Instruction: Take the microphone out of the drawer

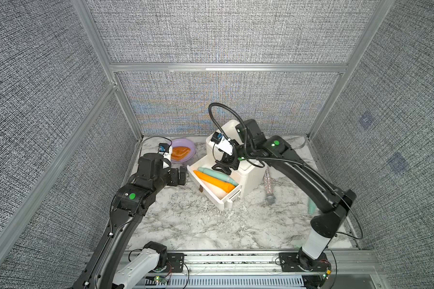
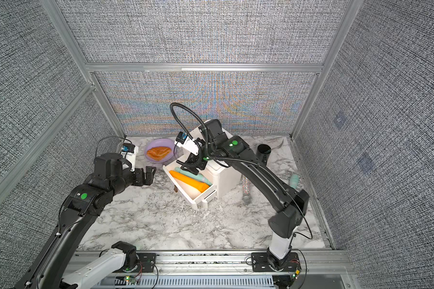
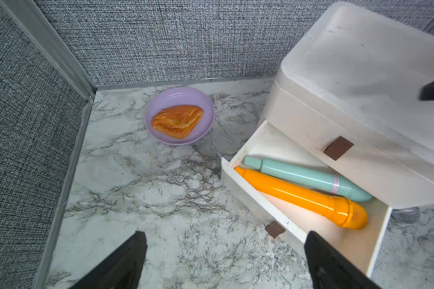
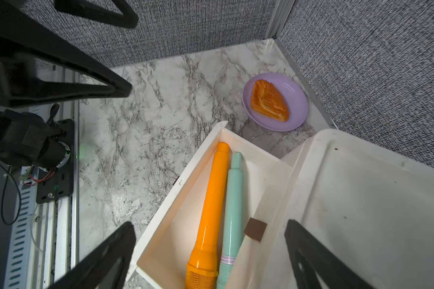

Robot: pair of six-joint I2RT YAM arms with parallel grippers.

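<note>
An orange microphone [image 3: 298, 195] lies lengthwise in the pulled-out white drawer [image 4: 161, 216], its mesh head [image 4: 200, 279] toward one end. Right beside it rests a mint-green bottle-like object [image 3: 308, 174], on the side nearer the cabinet. My right gripper is open above the drawer, its blurred fingers [image 4: 112, 252] wide apart over the microphone and the cabinet edge, touching neither as far as I can tell. Left of the drawer, my left gripper stands open over bare table, nothing between its fingers.
The white cabinet [image 3: 356, 72] stands behind the drawer, partly under the right arm. A purple plate [image 3: 204, 126] with a pastry [image 3: 177, 120] sits at the back left. A glittery microphone [image 1: 268, 185] and a black cup [image 2: 263, 153] are to the right. The front table is clear.
</note>
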